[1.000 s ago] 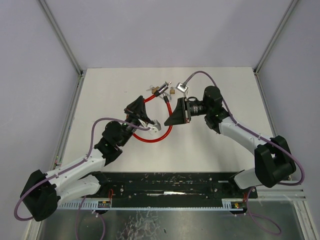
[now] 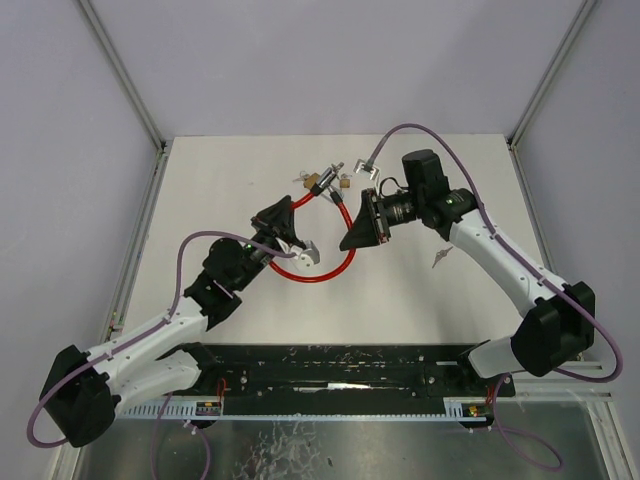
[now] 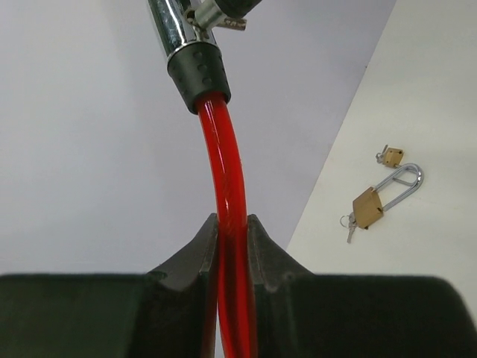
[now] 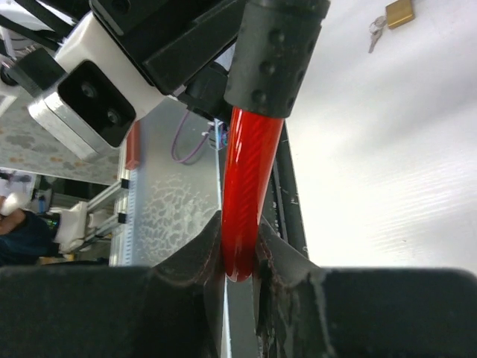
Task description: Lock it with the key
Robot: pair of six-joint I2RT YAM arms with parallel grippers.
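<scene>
A red cable lock (image 2: 310, 279) is held in a loop between both grippers. My left gripper is shut on the red cable below its chrome lock cylinder (image 3: 181, 30), where a small metal key piece shows. My right gripper is shut on the red cable below a black ribbed end sleeve (image 4: 272, 56). In the top view the two ends are close, cylinder at upper left, sleeved end just below and right of it. Whether they touch is unclear.
A brass padlock (image 3: 368, 208) with keys and a smaller padlock (image 3: 393, 156) lie on the white board (image 2: 210, 180) behind the lock. A small object (image 2: 442, 256) lies at the right. The board's left and front are clear.
My right gripper has moved to the right with its cable end, widening the loop slightly. The left arm has barely moved.
</scene>
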